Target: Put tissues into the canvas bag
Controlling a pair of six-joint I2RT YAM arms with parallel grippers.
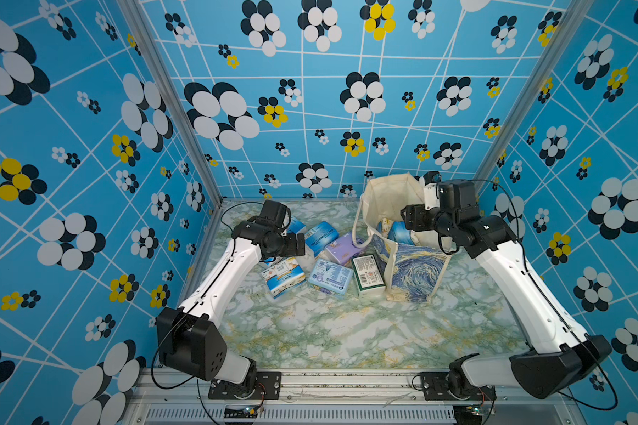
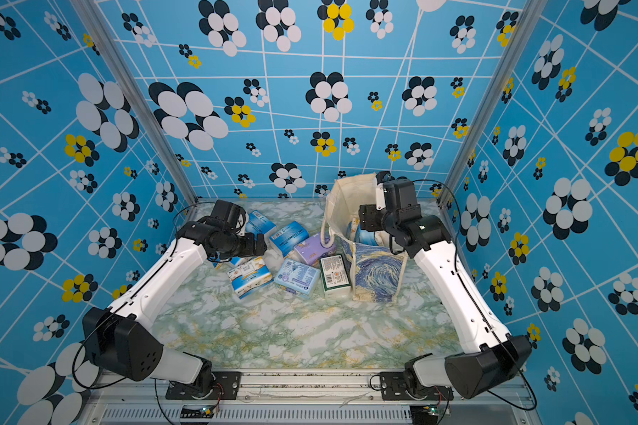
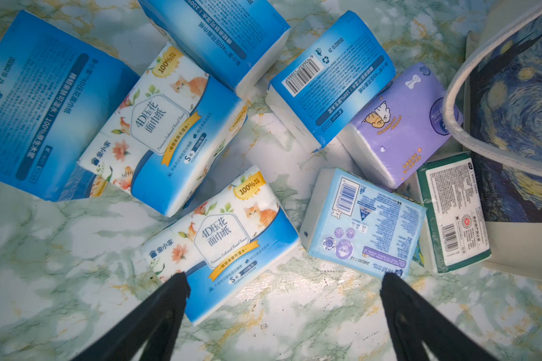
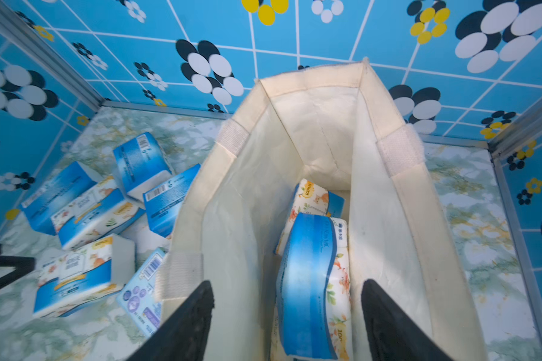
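The cream canvas bag (image 4: 403, 198), with a swirling blue print on its front flap (image 1: 418, 272), stands open at the right. Inside it lie a blue-and-floral tissue pack (image 4: 307, 288) and, farther back, another floral pack (image 4: 298, 207). Over the bag my right gripper (image 1: 414, 217) has its fingers apart, with nothing gripped. On the left, my open left gripper (image 1: 295, 245) hangs empty above loose packs. Its wrist view shows a floral pack (image 3: 222, 240), a second floral pack (image 3: 165, 129), a light-blue pack (image 3: 364, 222), a purple pack (image 3: 397, 126) and a green-edged pack (image 3: 457, 210).
More blue packs lie behind: one at far left (image 3: 51, 108), one at the back (image 3: 222, 30) and one beside the purple pack (image 3: 331, 78). The bag's white handle (image 3: 454, 114) loops over the purple pack's edge. The marble table (image 1: 319, 326) is clear in front.
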